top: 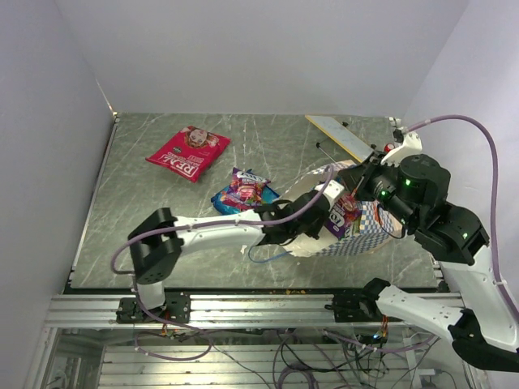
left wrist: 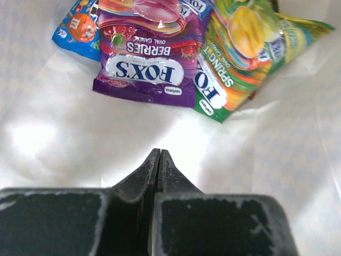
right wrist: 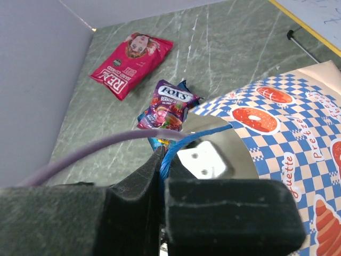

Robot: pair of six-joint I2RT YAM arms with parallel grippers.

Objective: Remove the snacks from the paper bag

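The paper bag [right wrist: 282, 125], blue-and-white checked, lies on its side with its mouth facing left. Inside it, the left wrist view shows a purple Fox's berries packet [left wrist: 149, 66], a green Fox's packet [left wrist: 229, 58] and a blue packet [left wrist: 82, 26]. My left gripper is at the bag's mouth, fingers together; nothing shows between them, and the packets sit beyond its tips. My right gripper is shut on the bag's blue cord handle [right wrist: 205, 132] above the opening. On the table, another purple Fox's packet [top: 245, 188] rests on a blue packet [top: 223, 206].
A red snack bag [top: 189, 153] lies at the back left. A white board with a yellow edge [top: 340, 138] stands at the back right, behind the paper bag. The table's left and middle front are mostly clear. A second blue cord loop [top: 268, 259] lies before the bag.
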